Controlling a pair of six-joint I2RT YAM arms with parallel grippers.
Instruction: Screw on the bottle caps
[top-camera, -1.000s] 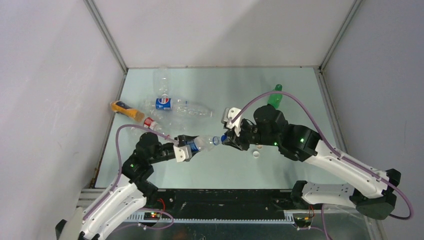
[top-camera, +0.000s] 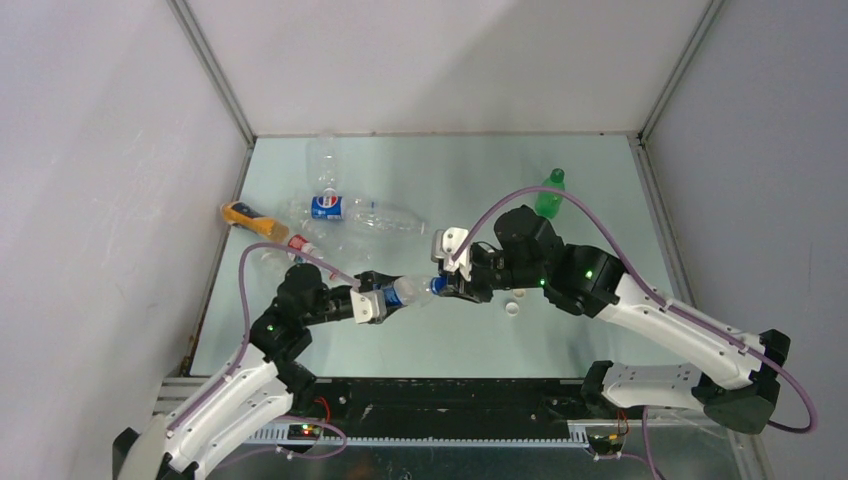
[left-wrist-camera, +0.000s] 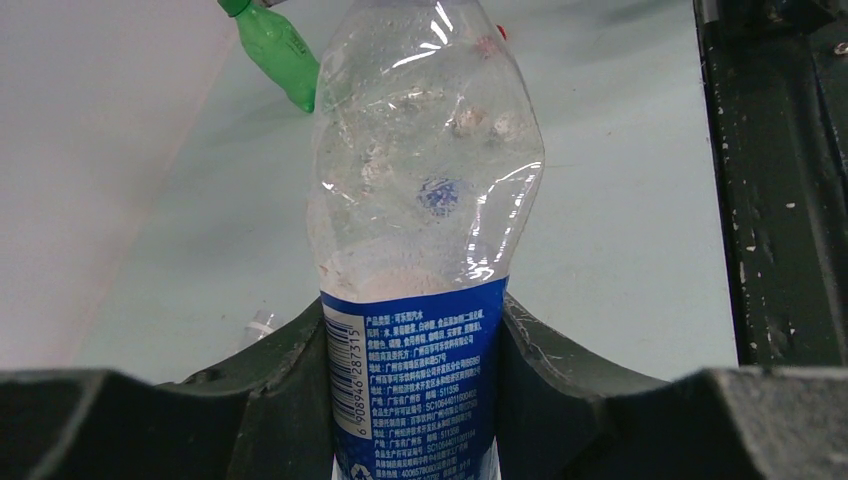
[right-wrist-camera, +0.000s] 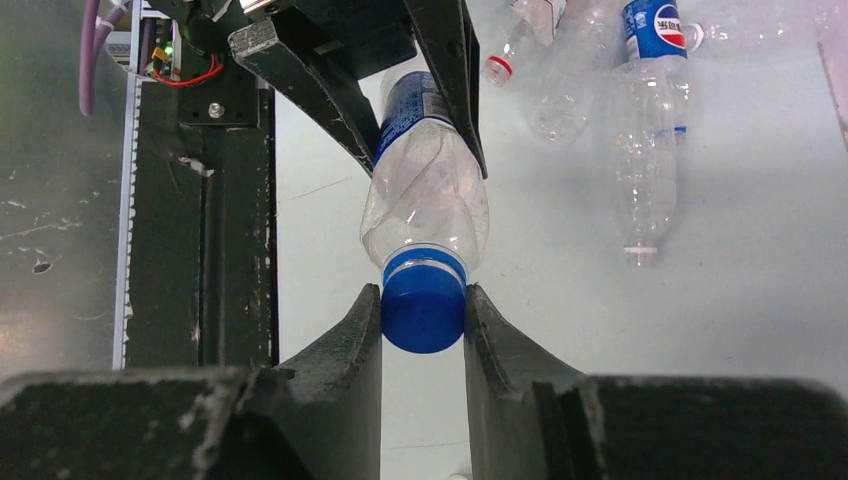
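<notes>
A clear plastic bottle (left-wrist-camera: 425, 200) with a blue label lies horizontally between the two arms, my left gripper (top-camera: 385, 296) shut around its labelled body (left-wrist-camera: 410, 390). At its neck sits a blue cap (right-wrist-camera: 422, 310), gripped by my right gripper (top-camera: 442, 283); in the right wrist view the fingertips press on either side of that cap. Whether the cap's thread is engaged cannot be seen.
Several clear bottles (top-camera: 385, 220) and an orange one (top-camera: 250, 220) lie at the back left. A green bottle (top-camera: 550, 195) is at the back right. Small white caps (top-camera: 512, 309) lie near the middle. The front of the table is mostly clear.
Over the last second my right gripper has moved left with the blue cap, onto the bottle's mouth. My left gripper and the bottle have hardly moved.
</notes>
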